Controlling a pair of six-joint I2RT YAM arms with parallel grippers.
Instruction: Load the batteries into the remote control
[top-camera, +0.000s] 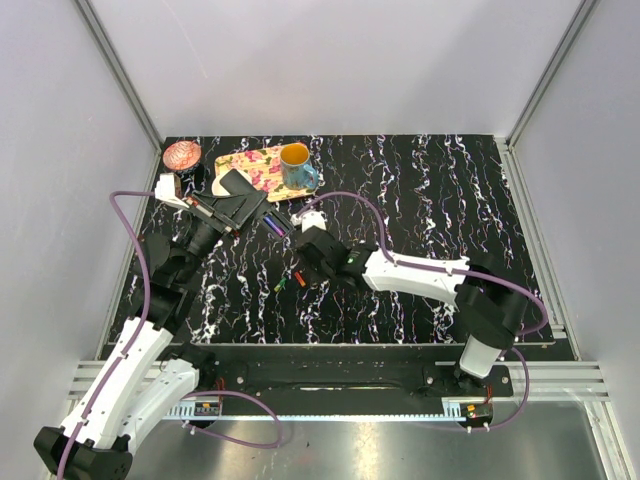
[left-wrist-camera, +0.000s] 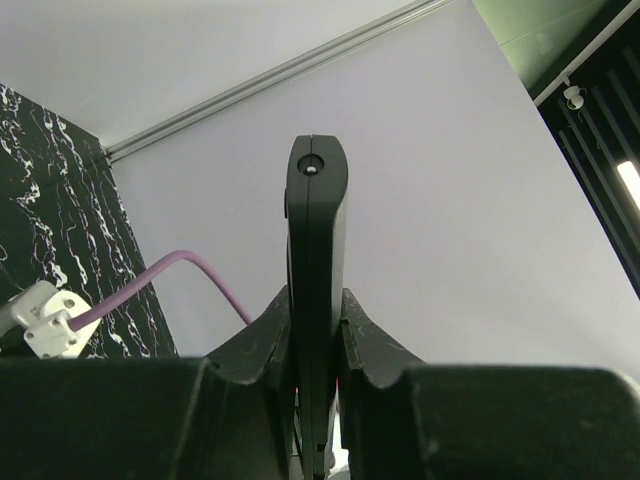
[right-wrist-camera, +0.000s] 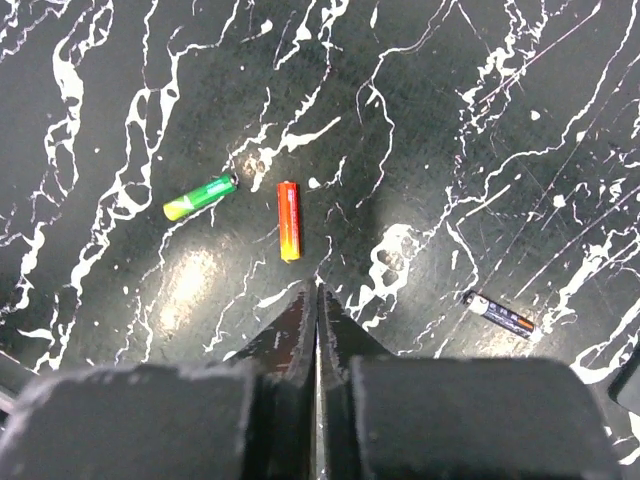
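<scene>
My left gripper (top-camera: 240, 205) is shut on a dark remote (left-wrist-camera: 316, 250), held in the air over the table; in the top view batteries show in its open end (top-camera: 275, 227). My right gripper is shut with nothing visible between its fingers, pointing down at the table. Below it lie a green battery (right-wrist-camera: 200, 197), a red-orange battery (right-wrist-camera: 288, 220) and a black battery (right-wrist-camera: 499, 315), all apart from one another.
A floral tray (top-camera: 235, 160) with a blue mug (top-camera: 298, 175) sits at the back left, beside a patterned bowl (top-camera: 181, 155). The table's right part (top-camera: 440, 200) is largely clear.
</scene>
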